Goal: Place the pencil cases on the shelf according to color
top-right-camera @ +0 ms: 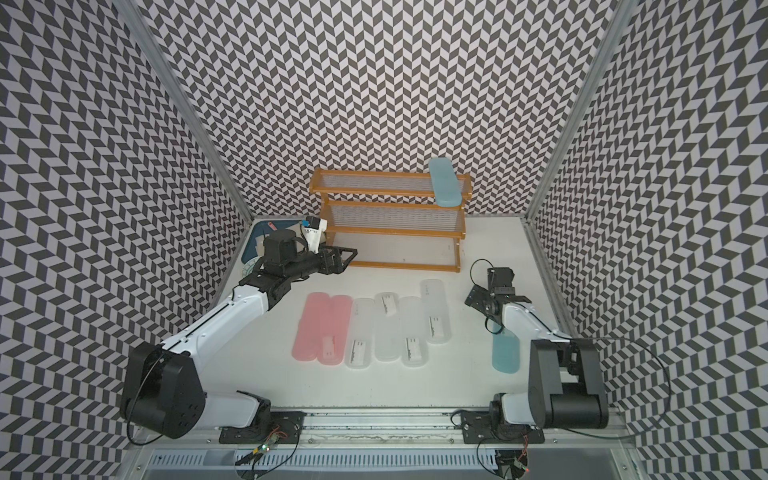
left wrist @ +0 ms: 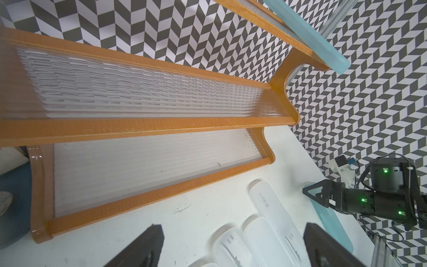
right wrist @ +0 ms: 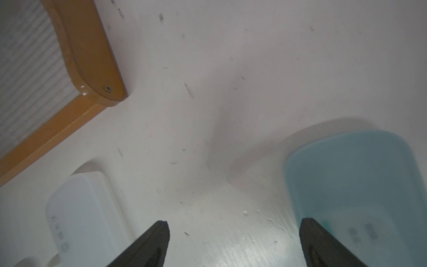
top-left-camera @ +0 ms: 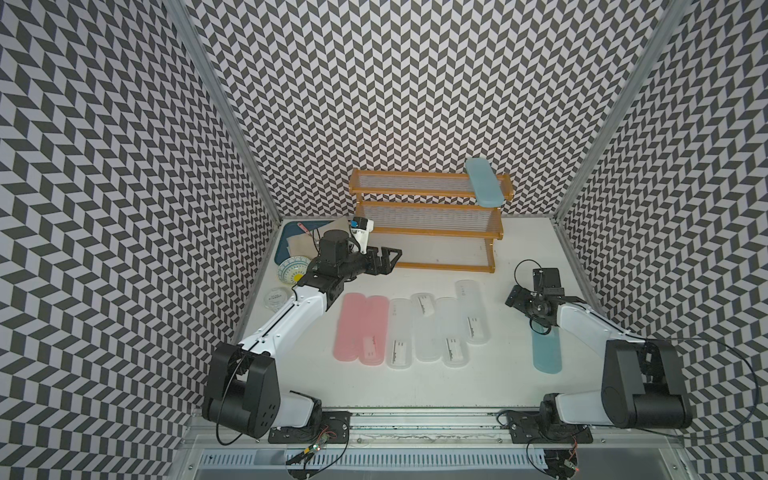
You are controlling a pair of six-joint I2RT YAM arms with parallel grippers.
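Observation:
A blue pencil case (top-left-camera: 484, 182) lies on the right end of the wooden shelf's (top-left-camera: 424, 232) top tier, overhanging its front. The second blue case (top-left-camera: 547, 353) is on the table at right, partly hidden under my right arm. My right gripper is open; that case (right wrist: 355, 191) appears beyond its right finger, and nothing is between the fingers. Two pink cases (top-left-camera: 361, 329) lie left of centre, with several clear-white cases (top-left-camera: 432, 328) beside them. My left gripper stands open and empty in front of the shelf's left part.
Behind the left arm are a patterned bowl (top-left-camera: 294, 269), a clear round lid (top-left-camera: 277, 299) and a dark blue tray with things in it. The shelf's lower tiers are bare. Bare table (top-left-camera: 512, 240) lies right of the shelf.

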